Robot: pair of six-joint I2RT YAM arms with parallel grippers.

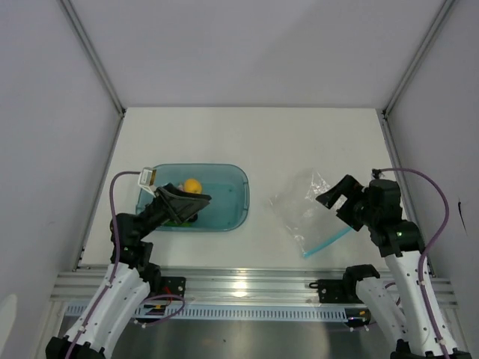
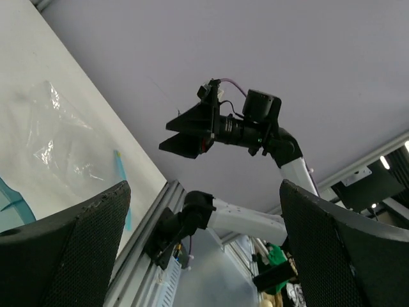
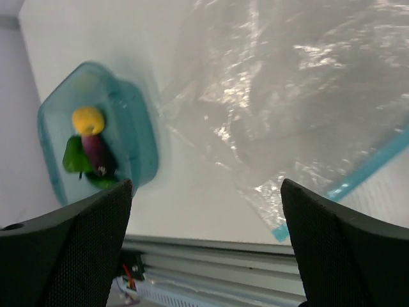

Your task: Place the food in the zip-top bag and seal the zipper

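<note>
A clear zip top bag (image 1: 307,209) lies flat on the right part of the table, its blue zipper strip (image 1: 327,243) toward the front edge. In the right wrist view the bag (image 3: 255,96) spreads below my right gripper (image 1: 334,202), which is open and empty above the bag's right side. Food sits in the teal bin on the left: a round yellow piece (image 3: 88,120), a dark purple one (image 3: 97,153) and green ones (image 3: 75,155). Over that bin hangs my left gripper (image 1: 196,206), open with nothing between its fingers; its arm partly hides the food from above.
The teal bin (image 1: 243,198) has raised walls and stands at the table's left. Bare white tabletop (image 1: 258,138) stretches behind and between bin and bag. A metal rail (image 1: 239,280) runs along the front edge.
</note>
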